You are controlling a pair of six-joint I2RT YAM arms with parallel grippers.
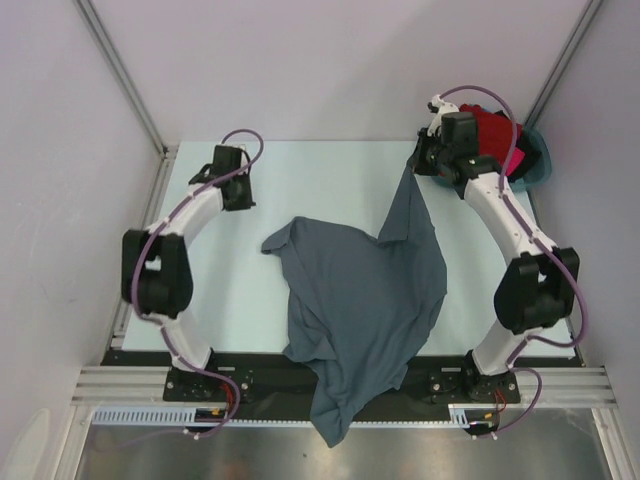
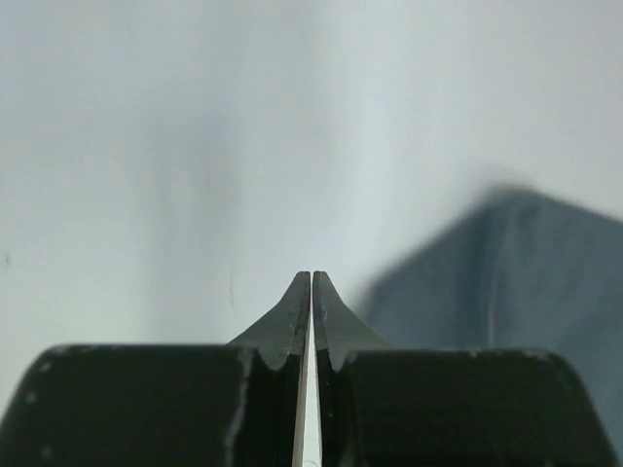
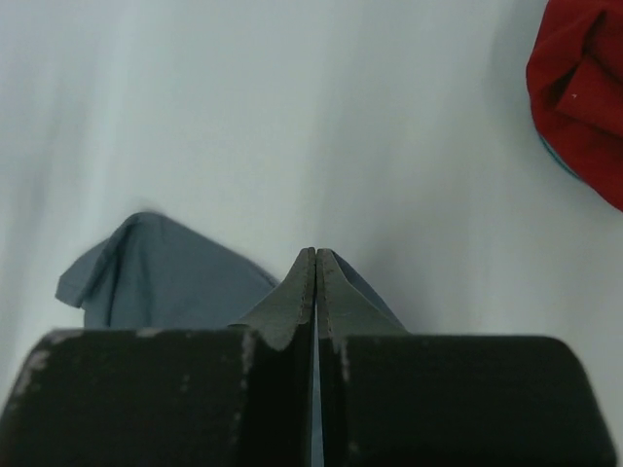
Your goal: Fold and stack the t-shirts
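A grey-blue t-shirt (image 1: 355,300) is spread over the white table (image 1: 220,300), its lower part hanging over the front edge. My right gripper (image 1: 420,158) is raised at the back right, shut on the shirt's drawn-up corner, seen just behind the fingertips in the right wrist view. My left gripper (image 1: 242,200) is shut at the back left, apart from the shirt; in the left wrist view nothing shows between its fingertips, and a blurred edge of the shirt (image 2: 555,282) lies to the right.
A blue bin (image 1: 538,170) with red and dark clothes stands at the back right, partly behind the right arm. The table's left part and back middle are clear. Walls border the table at the back and sides.
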